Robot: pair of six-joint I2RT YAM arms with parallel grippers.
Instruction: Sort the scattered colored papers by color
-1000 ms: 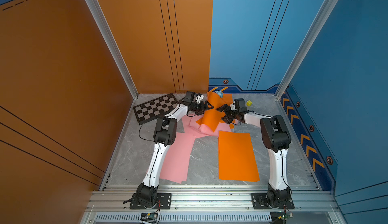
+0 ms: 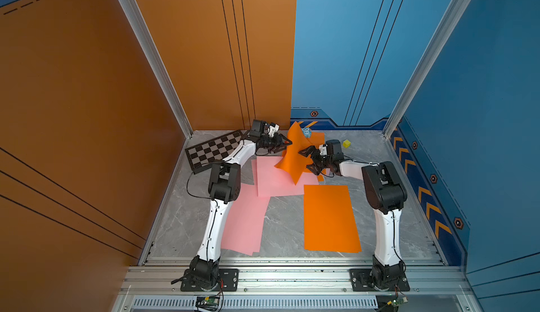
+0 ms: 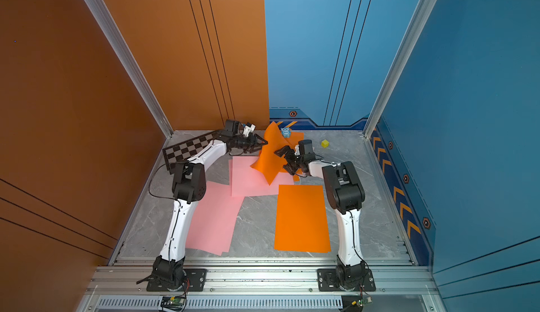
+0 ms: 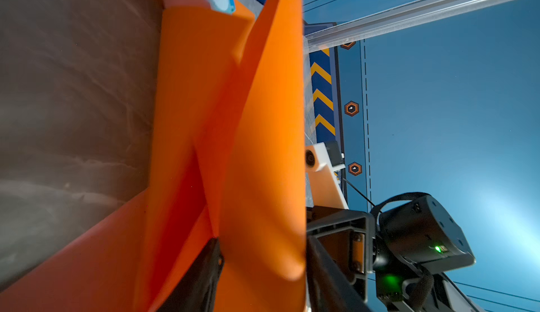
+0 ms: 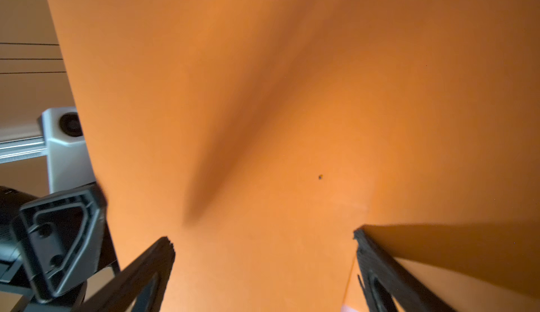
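A bent orange sheet (image 2: 295, 157) rises over pink sheets (image 2: 264, 179) and more orange paper at the back centre. My left gripper (image 2: 281, 143) is at its left edge; in the left wrist view the sheet fills the space at the fingers, and whether they grip it I cannot tell. My right gripper (image 2: 308, 160) stands open low over the orange paper, which shows between its fingers in the right wrist view. An orange sheet (image 2: 329, 219) lies flat at front right, pink sheets (image 2: 244, 216) at front left.
A checkered board (image 2: 208, 154) lies at back left. A small blue block (image 2: 306, 132) sits on the orange paper's back edge, a yellow cube (image 2: 346, 143) at back right. Bare table shows between the front piles and along both sides.
My left gripper has moved back and slightly left. The raised orange sheet's far tip has lifted, and the pink sheets beneath now lie flatter. The right gripper has barely moved.
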